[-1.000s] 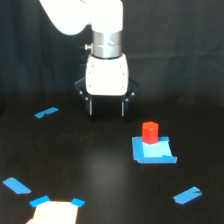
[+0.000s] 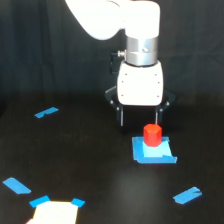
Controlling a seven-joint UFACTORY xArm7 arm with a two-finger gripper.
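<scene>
A small red block (image 2: pixel 152 136) stands upright on the pale patch (image 2: pixel 153 151) framed by blue tape at the right of the table. My gripper (image 2: pixel 139 120) is over the block's left and rear side in this view, pointing down. Its thin dark fingers look spread apart, one to the left of the block and the other near its upper right. No grip on the block shows. The fingertips are dark against the black background, so whether either touches the block is hard to tell.
Strips of blue tape mark the dark table at the left (image 2: pixel 16 186), far left and front right (image 2: pixel 187 195). A pale object (image 2: pixel 54 213) is cut off by the bottom edge. The middle of the table looks clear.
My arm and gripper have moved right and somewhat lower, from left of the block to close over it. The block appears shifted very slightly right and down in view.
</scene>
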